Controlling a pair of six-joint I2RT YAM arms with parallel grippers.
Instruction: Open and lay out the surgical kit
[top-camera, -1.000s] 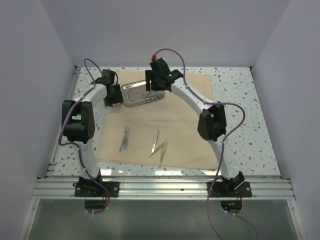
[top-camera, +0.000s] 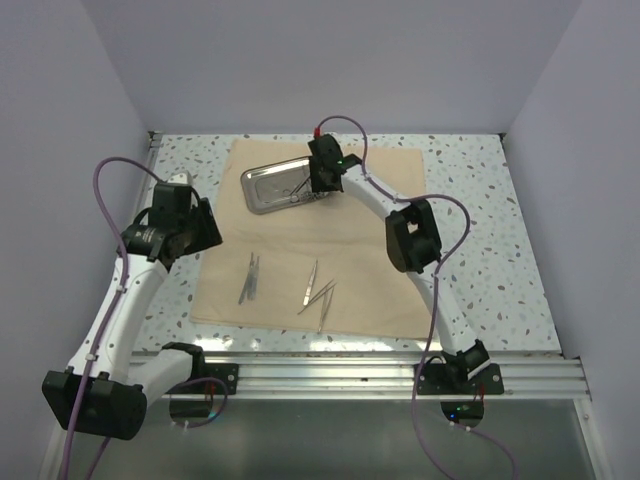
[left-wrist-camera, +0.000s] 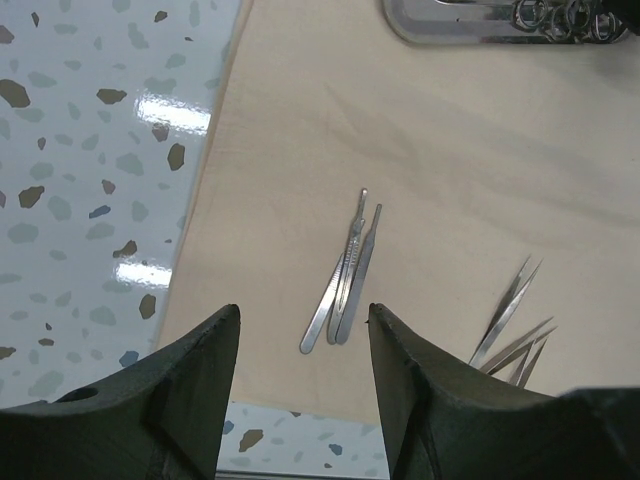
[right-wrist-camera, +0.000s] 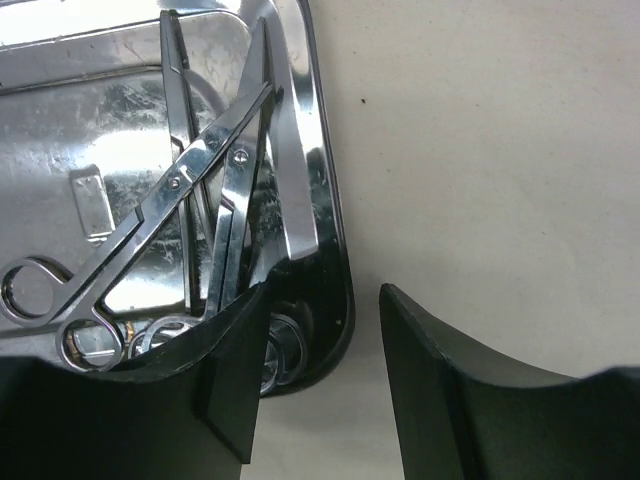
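A metal tray (top-camera: 270, 185) lies at the back of the beige cloth, holding scissor-like instruments (right-wrist-camera: 180, 180) crowded at its right end. My right gripper hovers over that end, fingers apart, straddling the tray's rim near the ring handles, nothing visibly held. My left gripper is open at the left side, above the cloth's left part. Below it lie several slim instruments (left-wrist-camera: 352, 270) side by side and a group of tweezers (left-wrist-camera: 505, 310) farther right.
The beige cloth (top-camera: 350, 240) covers the middle of a speckled table (top-camera: 490, 250), whose right side is clear. A rail runs along the front edge.
My left arm has pulled back from the tray toward the front left. My right gripper has shifted slightly right and down over the tray's right end.
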